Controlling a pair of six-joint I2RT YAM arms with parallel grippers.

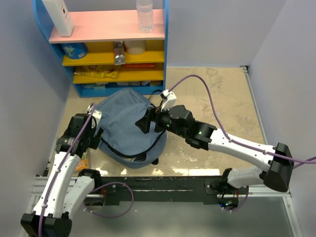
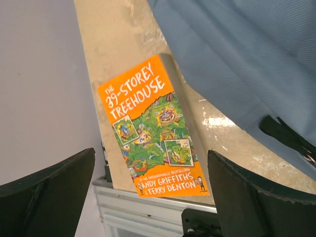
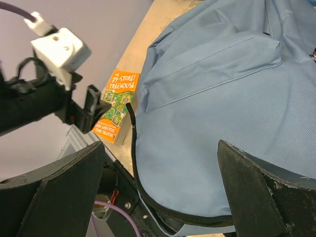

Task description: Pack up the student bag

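Note:
The blue-grey bag [image 1: 123,118] lies flat on the worktop, its front flap down and a black zip along its lower edge. An orange book, The 39-Storey Treehouse [image 2: 152,138], lies left of the bag, mostly hidden by the left arm in the top view. My left gripper [image 1: 96,136] is open above it, with nothing between its fingers. My right gripper [image 1: 144,121] hovers open over the bag's right part, also empty.
A blue shelf unit with a pink top [image 1: 106,22] and yellow shelves [image 1: 138,75] stands behind the bag, holding bottles and packets. The worktop [image 1: 217,113] to the right is clear. Walls border both sides.

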